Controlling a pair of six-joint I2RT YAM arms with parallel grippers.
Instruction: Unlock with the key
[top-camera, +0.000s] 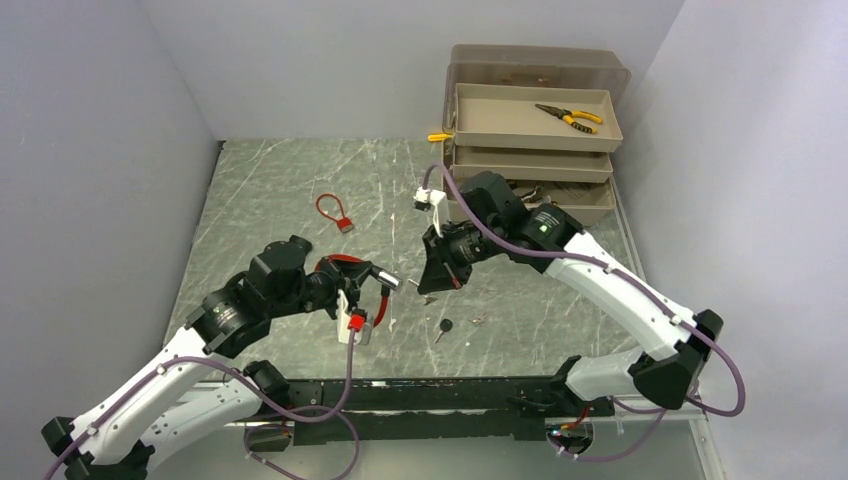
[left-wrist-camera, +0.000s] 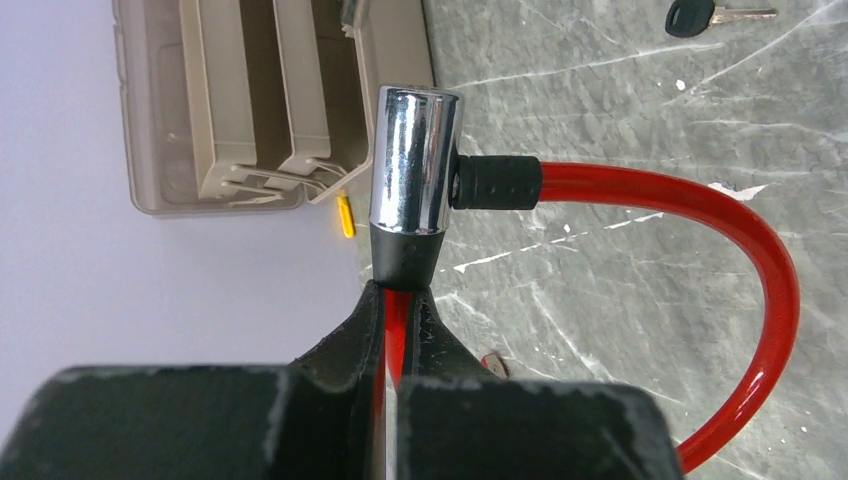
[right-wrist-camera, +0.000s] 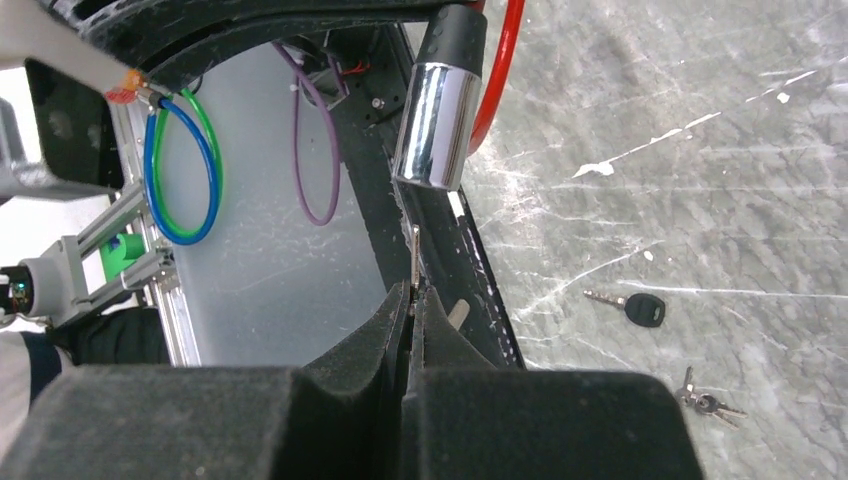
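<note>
My left gripper is shut on the red cable lock, just below its chrome lock cylinder; the red cable loops out to the right. In the right wrist view that cylinder points down toward my right gripper, which is shut on a thin silver key that sticks out from its fingertips. The key's tip is apart from the cylinder. A black-headed key and a small bunch of keys lie on the marble surface.
A beige tiered toolbox with pliers stands at the back right. A small red padlock lies left of centre. Walls bound the left, back and right; the table's front edge is below the arms. The back left of the surface is clear.
</note>
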